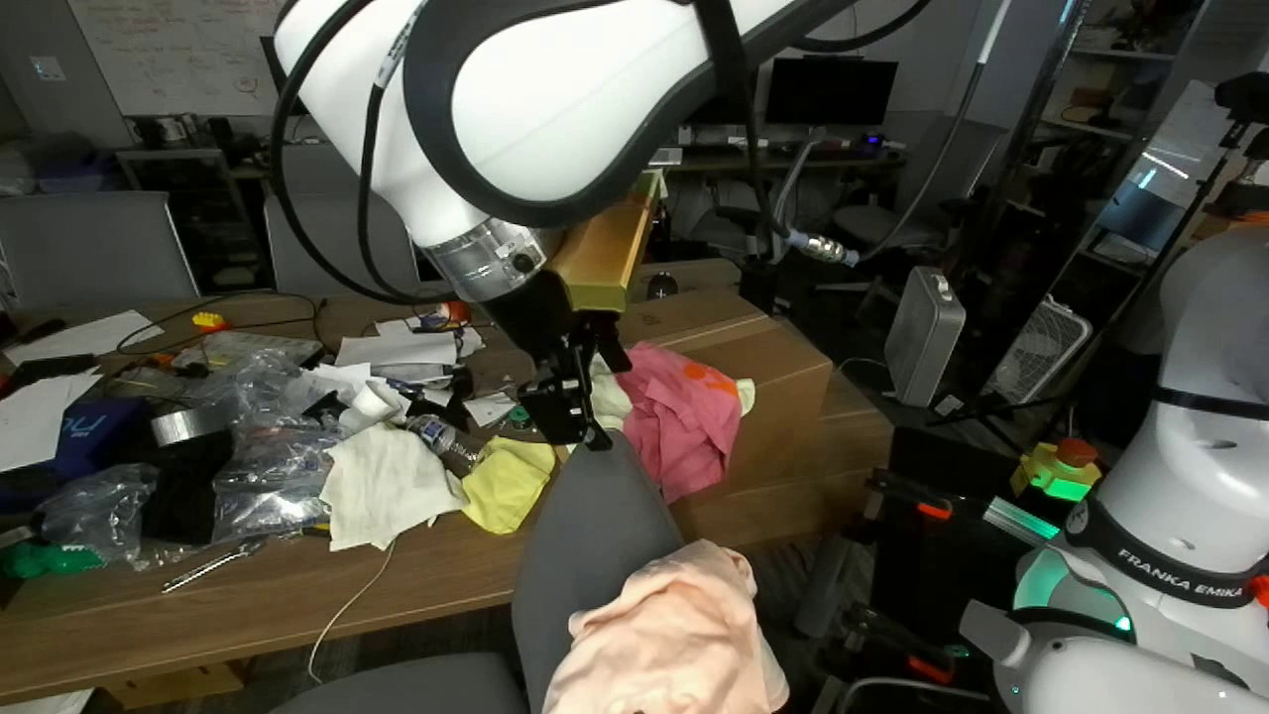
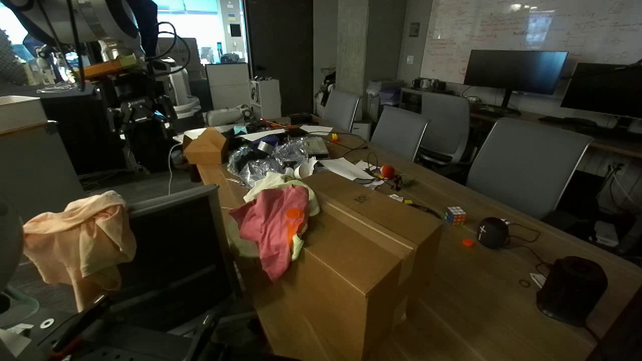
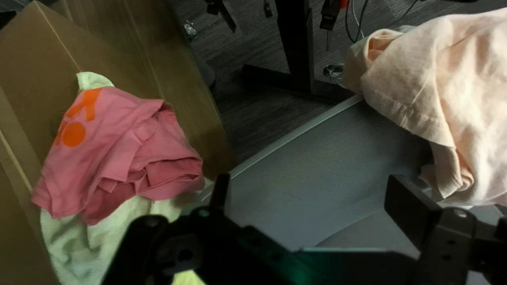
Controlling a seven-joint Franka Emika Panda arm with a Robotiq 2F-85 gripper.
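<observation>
My gripper stands open in the wrist view, its two dark fingers wide apart with nothing between them. Below and between them shows the grey chair (image 3: 313,171). A peach cloth (image 3: 442,90) is draped on that chair, on the right of the wrist view. On the left there, a pink cloth (image 3: 123,147) with orange print lies over a pale green cloth (image 3: 100,237) on the cardboard box (image 3: 38,57). Seen in exterior view 1, the gripper is above the chair's top, left of the pink cloth (image 1: 680,416). A yellow cloth (image 1: 508,482) and a white cloth (image 1: 387,482) rest on the table.
The table (image 1: 452,595) is cluttered with plastic bags (image 1: 268,452), a bottle (image 1: 440,438) and papers. In exterior view 2, a Rubik's cube (image 2: 455,214) and a black speaker (image 2: 572,289) stand beyond the box. My arm's base (image 1: 1213,476) is at the right of exterior view 1.
</observation>
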